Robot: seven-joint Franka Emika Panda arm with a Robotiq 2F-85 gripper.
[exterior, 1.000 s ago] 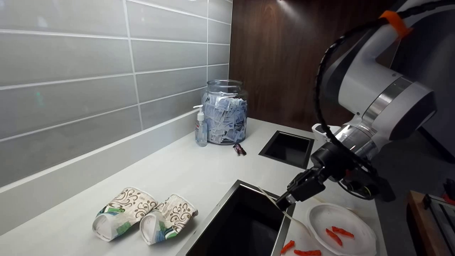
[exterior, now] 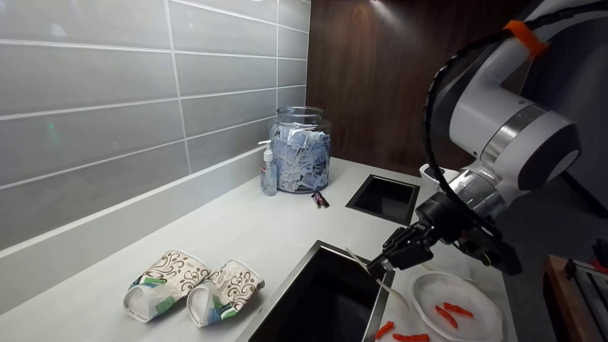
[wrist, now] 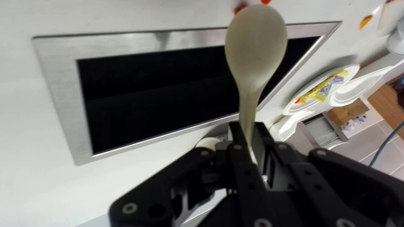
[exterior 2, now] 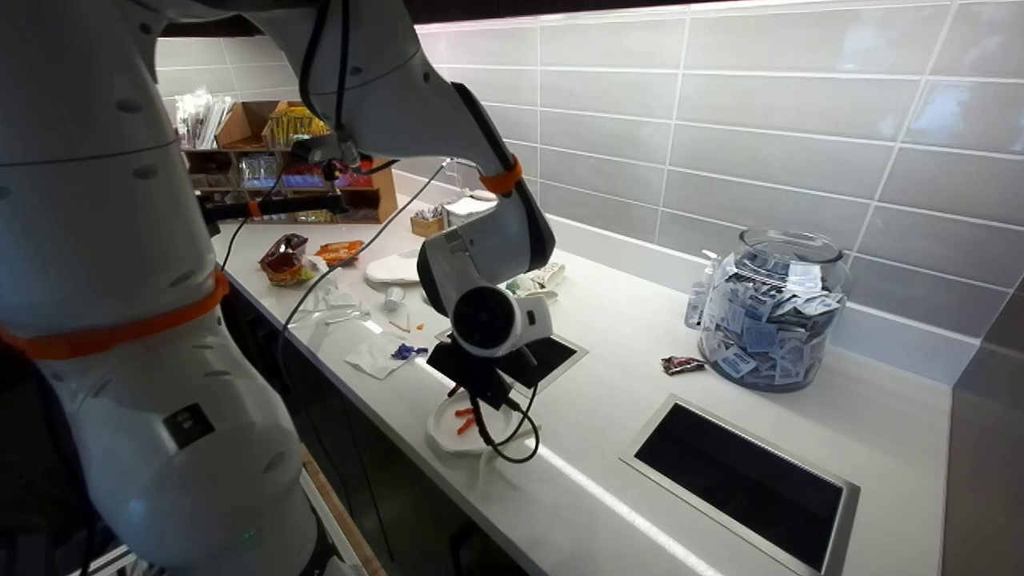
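My gripper is shut on the handle of a pale spoon (wrist: 255, 45), whose bowl points away from the fingers in the wrist view. Beneath it lies the dark rectangular opening (wrist: 159, 98), set in a metal frame. In exterior view 1 the gripper (exterior: 373, 269) hangs over the right rim of that opening (exterior: 327, 296); the spoon (exterior: 397, 296) slants across, its handle end at the back rim and its bowl end towards the white plate (exterior: 419, 308). The arm hides the gripper's fingers in exterior view 2.
Red snack pieces (exterior: 446, 316) lie on the plate and beside it. Two patterned paper cups (exterior: 165, 279) rest on their sides left of the opening. A glass jar of packets (exterior: 300, 154) and a pump bottle (exterior: 268, 174) stand at the wall. A second opening (exterior: 384, 197) lies farther back.
The gripper and spoon have shifted and tilted very slightly; the spoon's bowl end has moved a little left in exterior view 1. The grip on the spoon is unchanged.
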